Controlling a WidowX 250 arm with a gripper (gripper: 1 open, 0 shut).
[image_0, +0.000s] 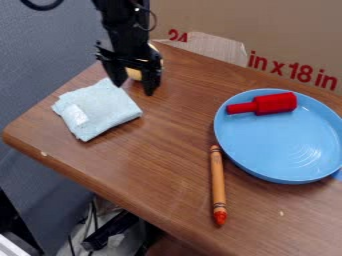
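Observation:
My black gripper (134, 72) hangs at the upper left, over the table just beyond a folded light-blue cloth (96, 108). A pale yellow round object (135, 49) is mostly hidden behind it; whether the fingers touch it, and whether they are open or shut, I cannot tell. A blue plate (278, 148) on the right holds a red cylindrical object with a handle (271, 103). An orange crayon (218, 183) lies left of the plate.
A cardboard box (250, 35) stands along the back of the wooden table (160, 180). The table's middle is clear; its left edge runs diagonally past the cloth.

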